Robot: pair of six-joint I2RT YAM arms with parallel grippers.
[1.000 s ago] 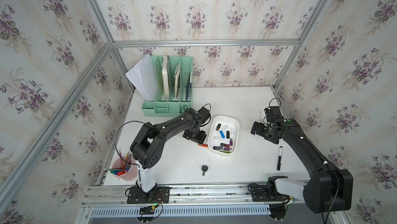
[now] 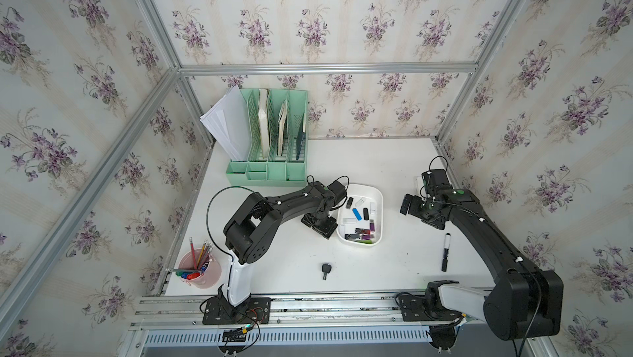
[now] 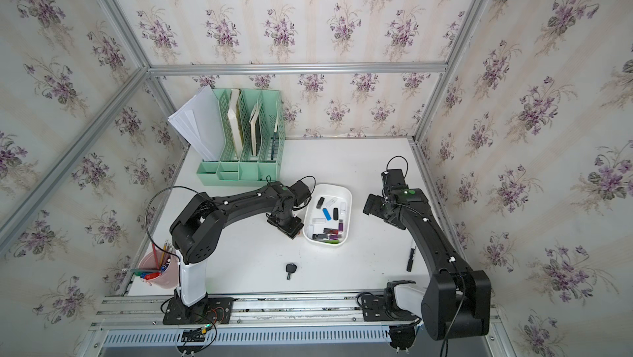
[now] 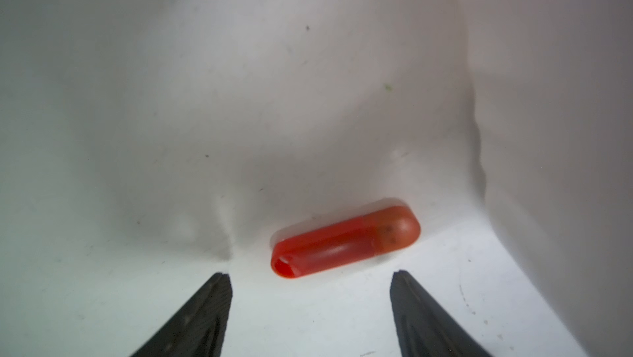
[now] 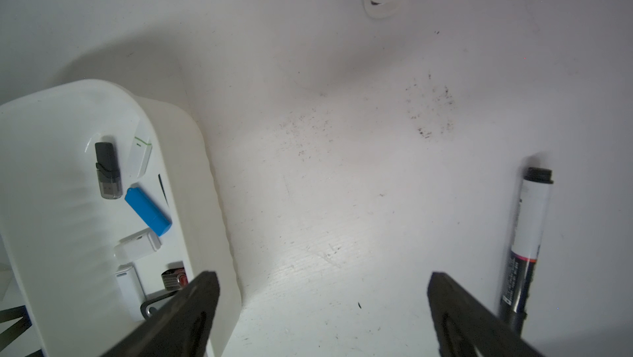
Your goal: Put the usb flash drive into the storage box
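An orange-red USB flash drive point(image 4: 343, 241) lies on the table beside the storage box's outer wall in the left wrist view; my left gripper is open low over it, fingertips just short of it. The top views show this gripper hiding the drive at the left side of the white storage box point(image 2: 379, 202), which holds several drives, among them a blue one point(image 5: 147, 212). My right gripper stands open and empty to the right of the box, over bare table.
A green file organiser point(image 2: 267, 171) stands at the back left, a pink pen cup point(image 2: 197, 274) at the front left. A marker point(image 5: 527, 225) lies at the right, a dark key-like object point(image 2: 325, 268) at the front. The back right is mostly clear.
My left arm has moved right and toward the front, covering the orange drive, which was visible a second ago. The box sits slightly further right. The right arm is unchanged.
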